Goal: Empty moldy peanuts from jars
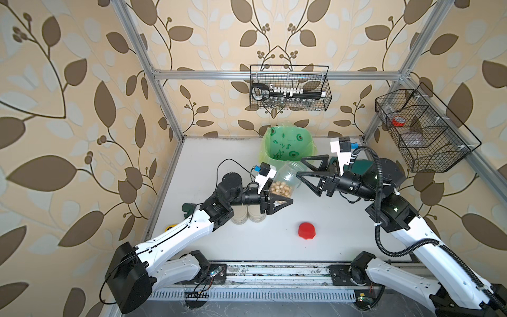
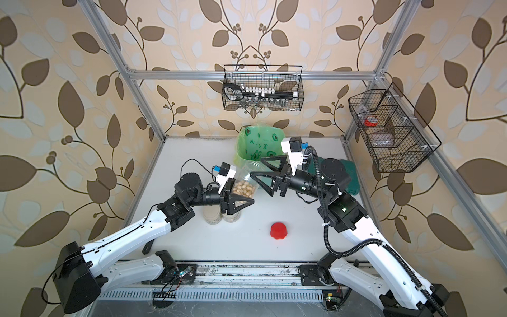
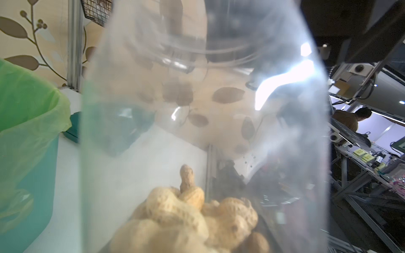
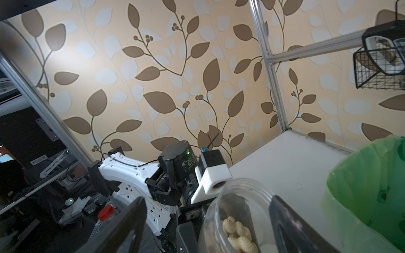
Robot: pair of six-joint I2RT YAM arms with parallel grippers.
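Observation:
A clear jar of peanuts is held tilted in my left gripper, which is shut on it; in the left wrist view it fills most of the picture. The jar's mouth is uncovered in the right wrist view. My right gripper stands open beside the mouth, nothing between its fingers. The red lid lies on the table below the grippers. Two more jars stand behind the left arm.
A green-lined bin stands at the back middle, right behind the jar. Wire baskets hang on the back and right frame. A dark teal object lies at the right. The front middle table is clear apart from the lid.

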